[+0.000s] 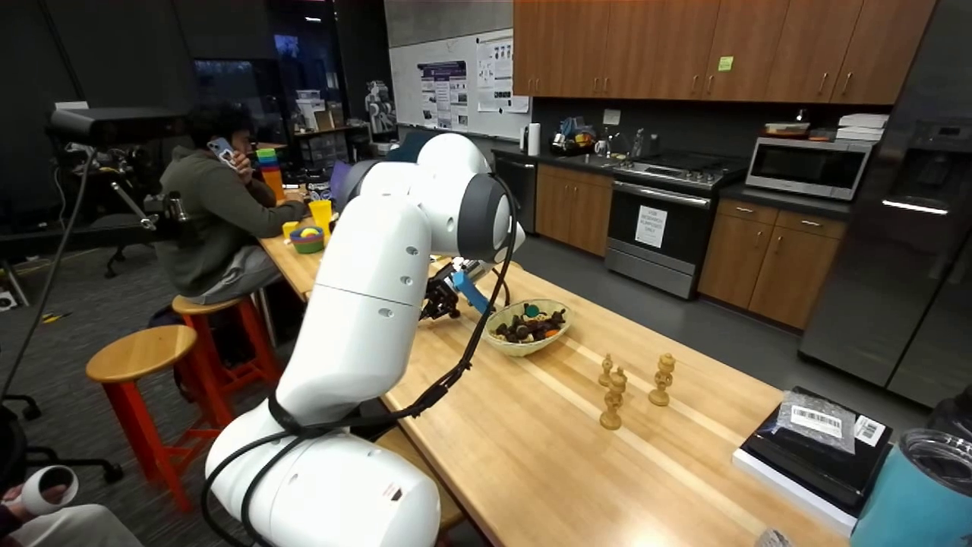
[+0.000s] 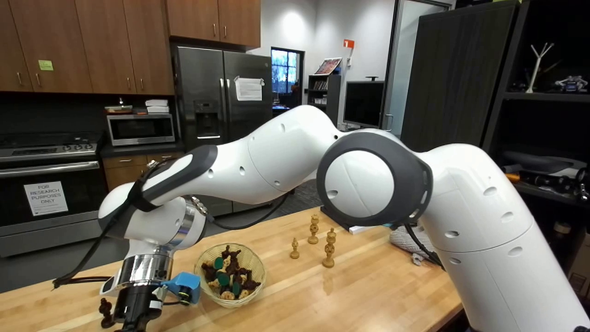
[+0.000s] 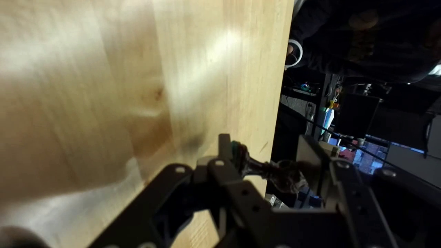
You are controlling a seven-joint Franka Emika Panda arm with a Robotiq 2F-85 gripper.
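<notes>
A dark brown chess piece (image 3: 256,165) with a green underside lies lengthwise between the fingers of my gripper, which is shut on it. In exterior view 1 the gripper (image 1: 439,299) is low over the table, left of the wicker basket (image 1: 500,343), partly hidden by the arm. The basket holds a heap of dark and light chess pieces (image 2: 227,274). Three light wooden chess pieces stand upright on the table: a small one (image 2: 294,249), a taller one (image 2: 313,229) and another tall one (image 2: 329,249).
Another dark chess piece (image 2: 106,313) stands beside the gripper in exterior view 2. A black box (image 1: 820,447) and a turquoise tumbler (image 1: 916,497) occupy the table's near right end. Bare table (image 1: 538,456) lies in front of the light pieces.
</notes>
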